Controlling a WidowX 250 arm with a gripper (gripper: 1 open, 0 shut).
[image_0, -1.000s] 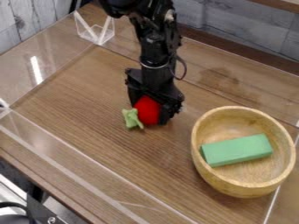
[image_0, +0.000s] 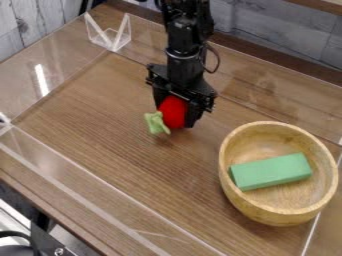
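My black gripper (image_0: 175, 100) reaches down from the top middle over the wooden table. Under its fingers is a red round object with a light green part (image_0: 156, 122), like a tomato or strawberry toy. The dark fingers overlap the red object (image_0: 173, 113); whether they grip it is hard to tell.
A pale wooden bowl (image_0: 281, 222) at the lower right holds a green block (image_0: 270, 171). The left and lower middle of the table (image_0: 94, 160) are clear. A white wire-like item stands on the table near its upper left corner.
The gripper has moved slightly up and toward the back, and the red object with its green part has shifted slightly the same way.
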